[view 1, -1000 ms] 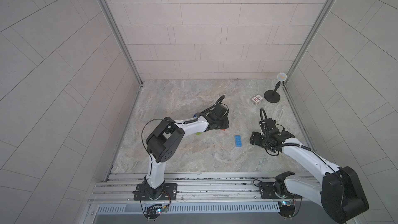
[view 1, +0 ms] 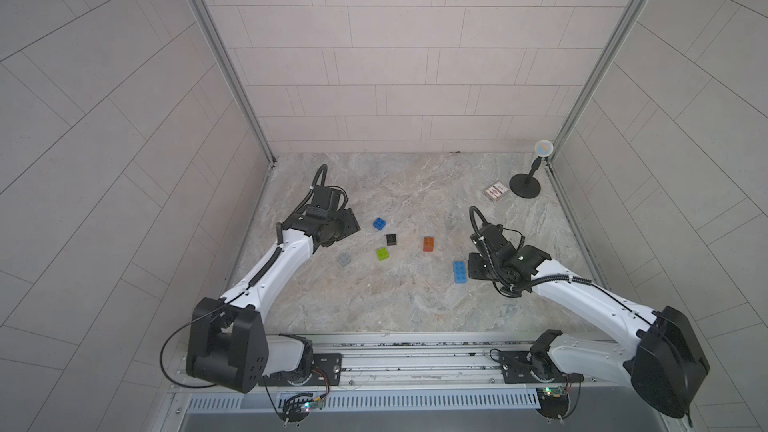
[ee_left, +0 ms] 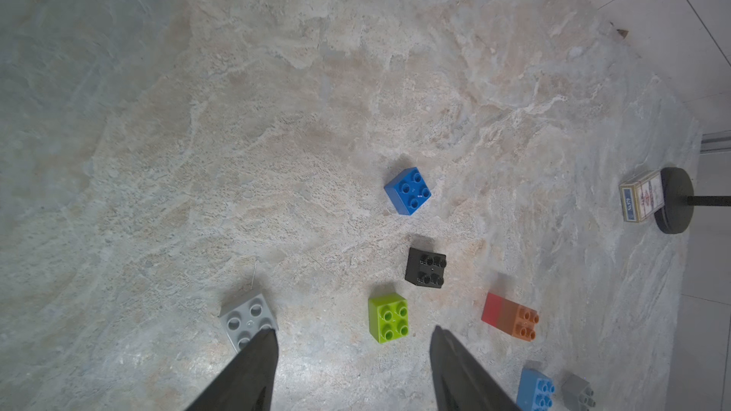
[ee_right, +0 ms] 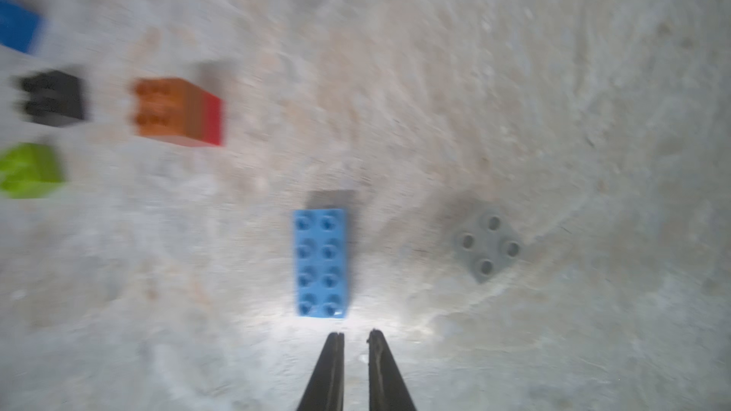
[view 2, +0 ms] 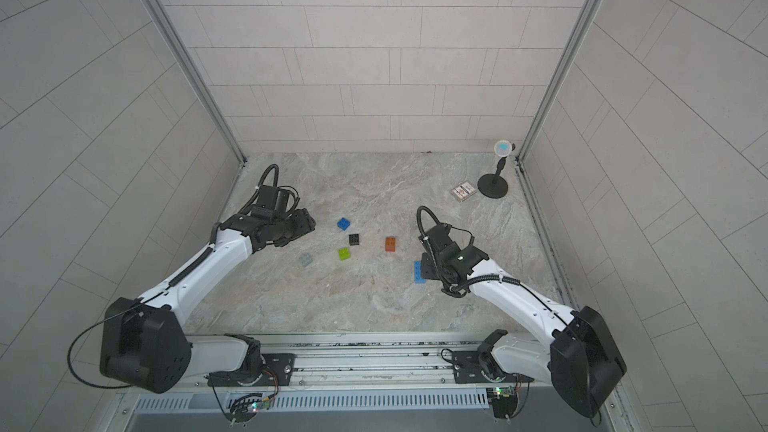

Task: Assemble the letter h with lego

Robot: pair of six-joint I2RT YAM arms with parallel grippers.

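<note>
An orange brick [ee_right: 163, 110] on a red one [ee_right: 209, 118] stands mid-table, right of a black brick [ee_left: 425, 267], a lime brick [ee_left: 388, 318] and a dark blue brick [ee_left: 407, 190]. A grey brick [ee_left: 246, 318] lies further left. My left gripper hangs open over the left of the table, nothing between its fingers. My right gripper is over the right side, just in front of the long light blue brick [ee_right: 320, 262] in its wrist view, fingertips close together; I see nothing held between them. Another grey brick [ee_right: 487, 243] lies right of the blue one.
A small card box [view 1: 496, 190] and a black stand [view 1: 525, 185] with a round top are at the back right. The back and front middle of the table are clear. Walls border the table.
My left arm has swung left, away from the orange-red stack, uncovering the middle bricks. My right gripper has moved slightly left toward the light blue brick.
</note>
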